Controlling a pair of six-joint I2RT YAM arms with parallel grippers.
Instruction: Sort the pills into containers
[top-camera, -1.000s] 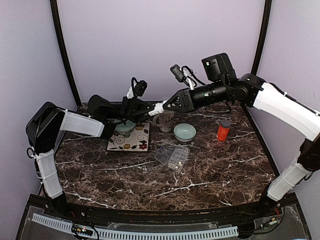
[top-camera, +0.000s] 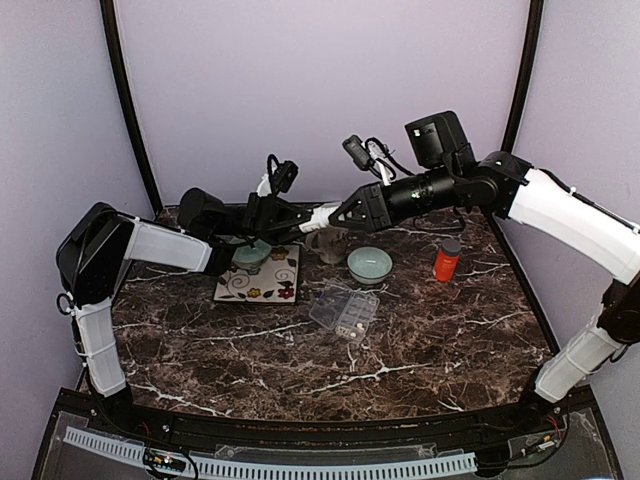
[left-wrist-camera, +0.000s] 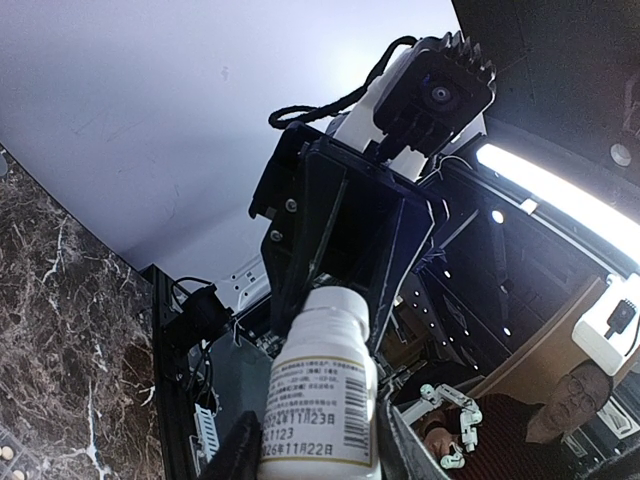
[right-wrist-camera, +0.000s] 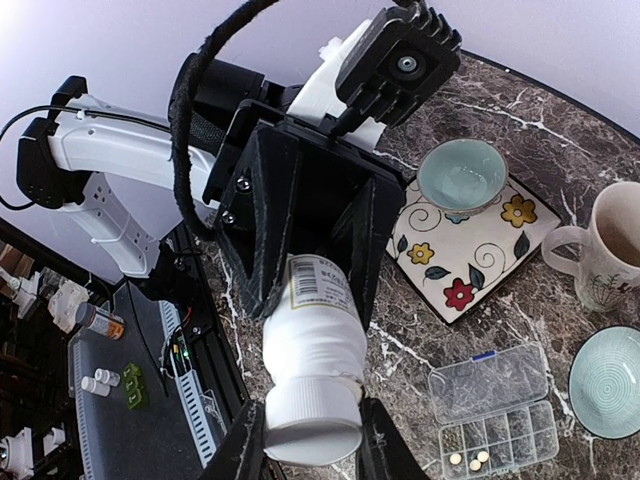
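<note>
High above the table, a white pill bottle (top-camera: 321, 217) is held between my two grippers. My left gripper (top-camera: 303, 226) is shut on the labelled body, whose printed label (left-wrist-camera: 318, 400) faces the left wrist view. From the other side, my right gripper (top-camera: 343, 212) is shut on the cap end; the white cap (right-wrist-camera: 313, 412) lies between its fingers in the right wrist view. Whether the cap is loose cannot be told. On the table, the clear pill box (right-wrist-camera: 490, 385) stands with its lid open. A few pale pills (right-wrist-camera: 477, 459) lie in its compartments.
An orange-red bottle with a dark lid (top-camera: 447, 260) stands at the right. Behind the pill box are a pale green bowl (top-camera: 370, 265) and a mug (right-wrist-camera: 612, 245). Another bowl (right-wrist-camera: 462, 175) sits on a flowered tile (right-wrist-camera: 450, 275). The table's front is clear.
My right gripper and arm have shifted very slightly down and right at the cap end. The left arm has shifted very slightly right, and the things on the table look the same.
</note>
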